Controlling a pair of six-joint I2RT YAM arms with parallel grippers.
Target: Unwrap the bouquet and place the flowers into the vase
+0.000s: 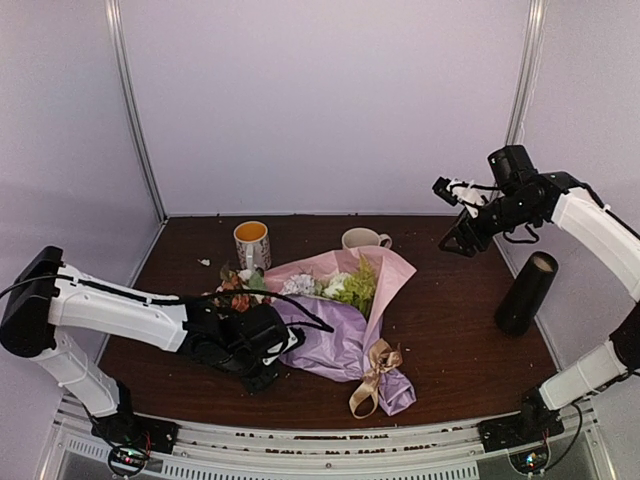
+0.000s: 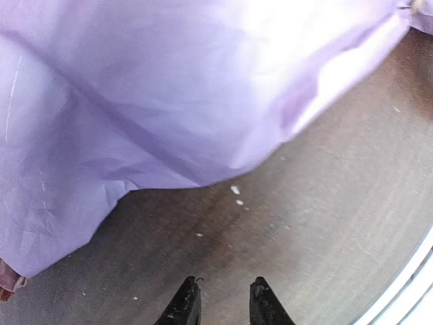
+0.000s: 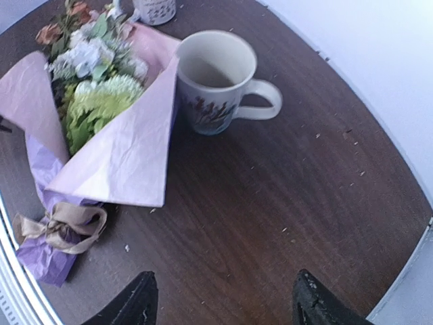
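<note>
A bouquet in pink and purple wrapping paper [image 1: 330, 345] lies on the table, tied with a tan ribbon bow [image 1: 377, 368]. Green, white and orange flowers [image 3: 98, 101] fill its open end, partly covered by my left arm in the top view. Beside the purple paper [image 2: 155, 88], my left gripper is open over bare table, its fingers apart and empty. My right gripper is also open and empty, high at the right, away from the bouquet. A black cylindrical vase [image 1: 527, 292] stands near the right wall.
An orange-lined mug [image 1: 252, 240] stands behind the bouquet at the left. A white mug [image 3: 213, 101] is close behind the pink paper, its handle pointing right. Bare table [image 1: 450, 345] stretches between the bouquet and the vase. Walls close off the back and sides.
</note>
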